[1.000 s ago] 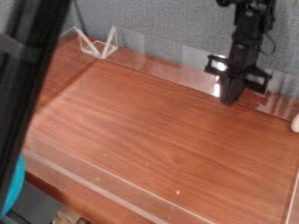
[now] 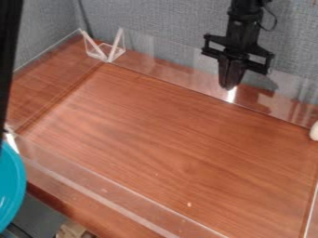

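Note:
My gripper [image 2: 231, 82], black and shut with nothing visible between its fingers, hangs near the back of the wooden tray floor [image 2: 162, 153], just in front of the grey textured back wall, at the upper right of the camera view.
A clear low wall rims the wooden surface. A white wire-like object [image 2: 104, 53] sits at the back left corner. A cyan round object [image 2: 7, 186] is at the lower left edge, and a white item [image 2: 313, 131] at the right edge. The middle is clear.
Compared with a second ago, my gripper has moved up and back, slightly left. The dark arm part at the left has moved out of most of the view, revealing more of the cyan object.

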